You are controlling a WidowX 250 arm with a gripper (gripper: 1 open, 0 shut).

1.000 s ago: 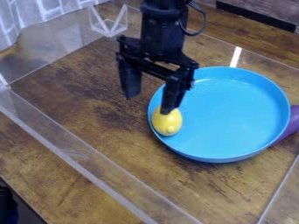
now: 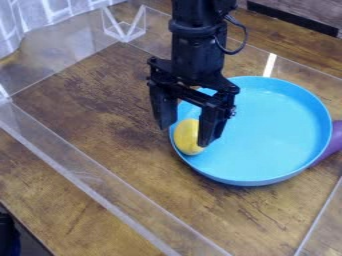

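Note:
A black gripper (image 2: 190, 118) hangs open over the left part of a light blue round plate (image 2: 274, 135), its fingers pointing down on either side of a small yellow object (image 2: 190, 138). The yellow object lies on the plate near its left edge, partly hidden by the gripper. Whether the fingers touch it, I cannot tell.
A purple object (image 2: 327, 150) sticks in at the right edge beside the plate. The wooden table (image 2: 80, 100) is bare to the left. Clear strips run along its left and lower side, and a small white frame-like item (image 2: 122, 28) sits at the back left.
The gripper has moved a little right and lower, closer around the yellow object, covering more of it. The plate stays in place.

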